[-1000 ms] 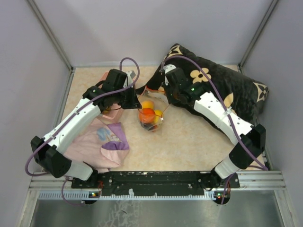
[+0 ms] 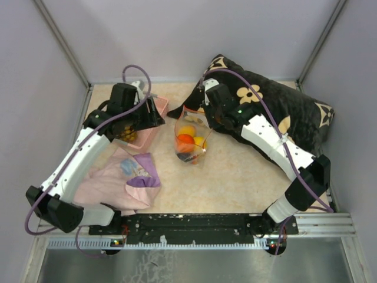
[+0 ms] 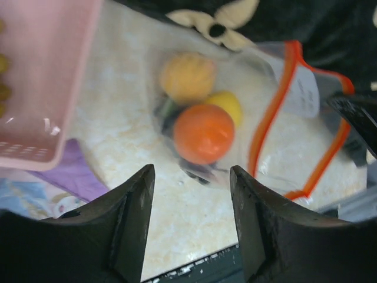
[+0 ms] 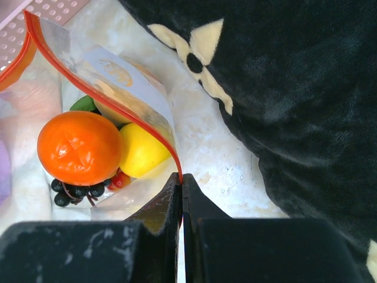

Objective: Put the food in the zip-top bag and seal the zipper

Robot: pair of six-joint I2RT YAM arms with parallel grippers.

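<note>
The clear zip top bag point(image 2: 184, 112), its mouth edged in orange, stands open in the middle of the table. Inside it are an orange round fruit point(image 4: 80, 147), a yellow fruit point(image 4: 141, 151), dark grapes point(image 4: 76, 191) and a peach-coloured fruit point(image 3: 187, 77). My right gripper is shut on the bag's orange rim, the thin edge running between its fingertips. To the bag's left, over the pink basket, my left gripper has its fingers apart and nothing between them.
The pink basket point(image 2: 156, 127), with several small yellowish things in it, is at the left. A pink and purple cloth point(image 2: 112, 188) lies at the front left. A large dark cushion point(image 4: 294, 106) fills the back right. The front middle of the table is clear.
My left gripper has opened, let go of the bag's left rim and moved left, away from the bag. The bag has shifted slightly; the right arm has stayed still.
</note>
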